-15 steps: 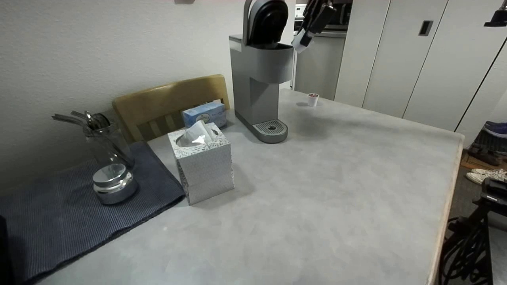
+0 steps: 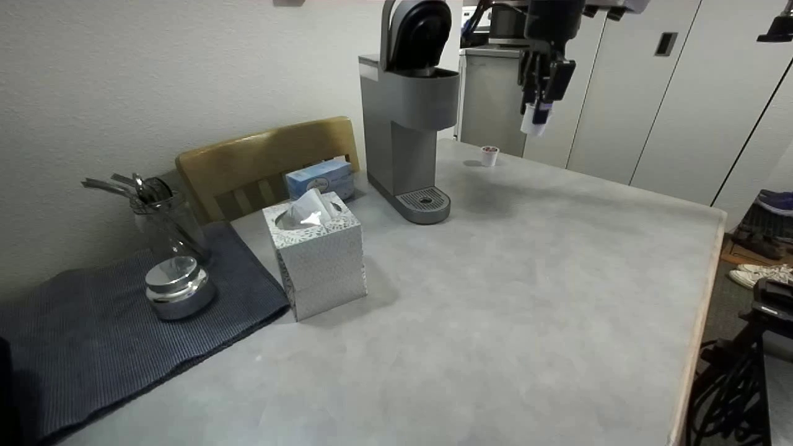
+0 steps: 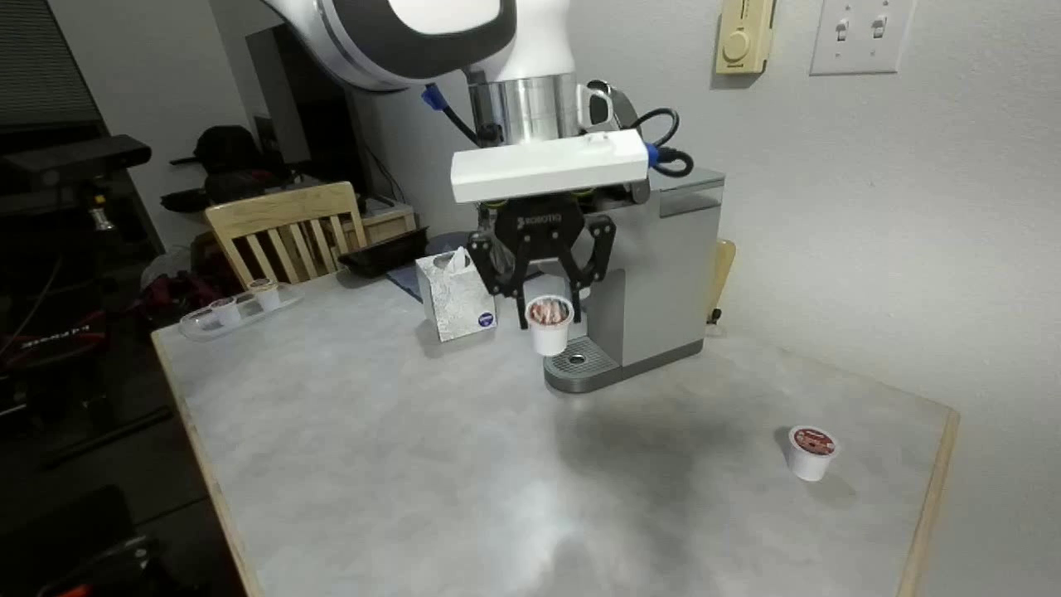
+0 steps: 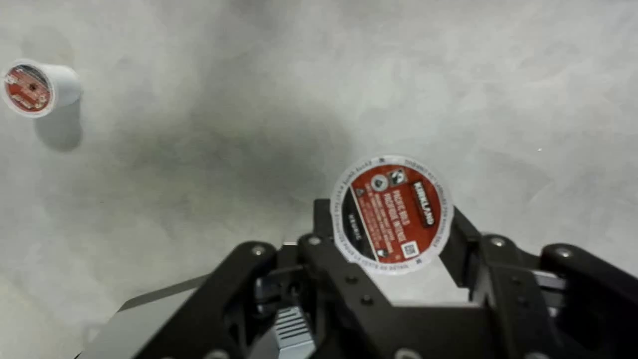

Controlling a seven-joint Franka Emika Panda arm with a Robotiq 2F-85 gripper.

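My gripper (image 3: 546, 317) is shut on a white coffee pod (image 3: 549, 338), held up in the air above the table. In the wrist view the pod's red and black foil lid (image 4: 392, 215) faces the camera, with a finger on either side. Exterior view 1 has the gripper (image 2: 541, 111) to the right of the grey coffee maker (image 2: 420, 104) and clear of it, the held pod (image 2: 534, 121) pointing down. The coffee maker's lid (image 2: 422, 33) is raised. A second pod (image 3: 811, 453) with a red lid stands upright on the table, well apart from the gripper.
Beside the coffee maker stand a patterned tissue box (image 2: 324, 260) and a blue box (image 2: 321, 179). A jar of utensils (image 2: 170, 223) and a silver container (image 2: 178, 288) are on a dark mat (image 2: 96, 334). The table's middle (image 2: 476, 312) is bare. A clear tray (image 3: 204, 327) with pods sits at one edge.
The gripper, holding the pod, has moved right in exterior view 1, away from the coffee maker, and lower. Its pod now hangs more upright. The standing pod and coffee maker have not moved.
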